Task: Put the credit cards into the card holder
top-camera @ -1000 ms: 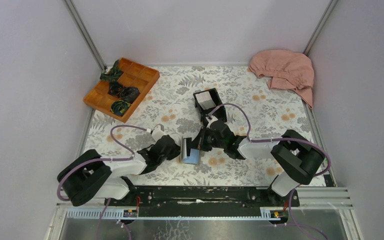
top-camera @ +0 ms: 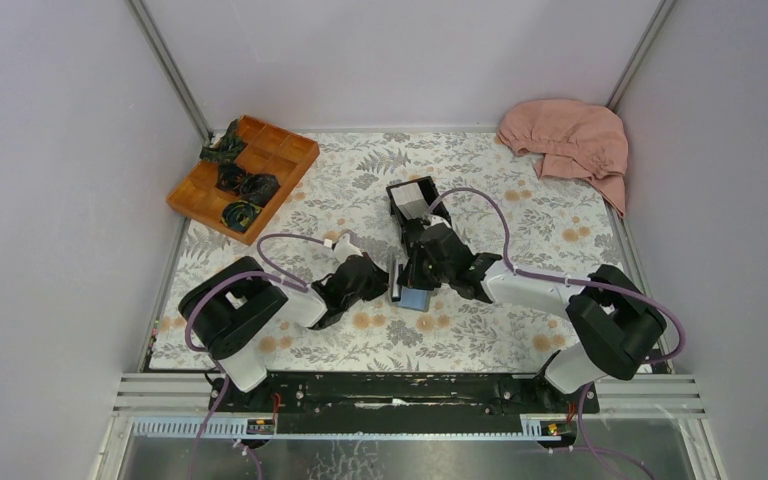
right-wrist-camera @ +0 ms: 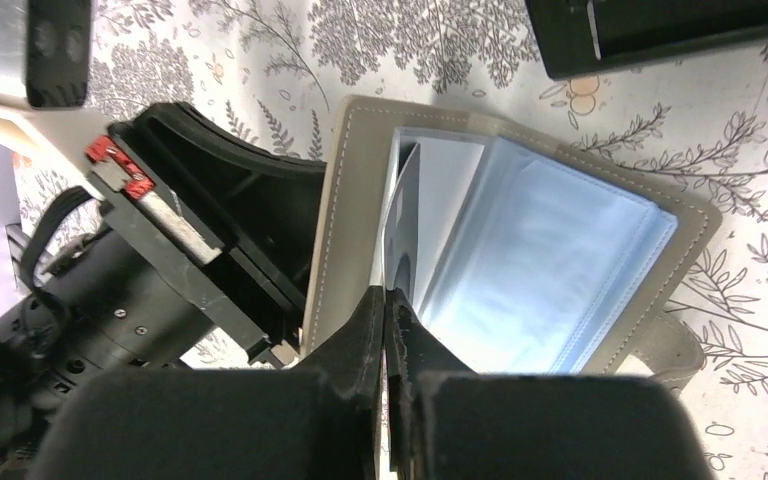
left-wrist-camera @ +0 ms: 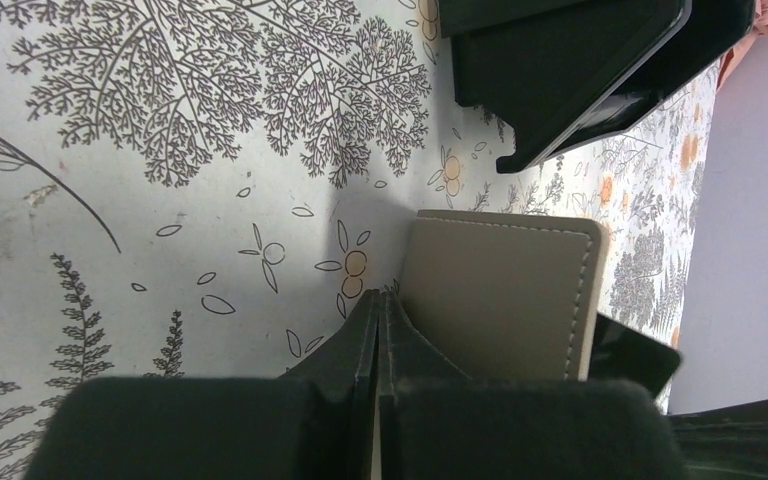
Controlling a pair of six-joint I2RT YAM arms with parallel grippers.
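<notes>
The beige card holder (right-wrist-camera: 695, 225) stands partly open, its pale-blue sleeves (right-wrist-camera: 550, 250) facing my right gripper; its blue inside (top-camera: 415, 300) shows in the top view. My left gripper is shut on the holder's cover, whose beige face (left-wrist-camera: 505, 270) rises beside the fingers; a beige strip shows in the gap between them. A thin dark-grey card (right-wrist-camera: 401, 225), seen nearly edge-on, stands in the tips of my shut right gripper. It lies against the holder's pale inner side; how deep it sits in a pocket I cannot tell.
Just behind the holder is a black box (top-camera: 442, 190) with white cards (top-camera: 410, 200) in it. An orange divided tray (top-camera: 285, 150) with dark bundles lies back left, a pink cloth (top-camera: 570, 140) back right. The patterned table between is mostly clear.
My left gripper and the holder have moved right and slightly back over the last second. My right gripper shifted a little right, staying close beside the holder.
</notes>
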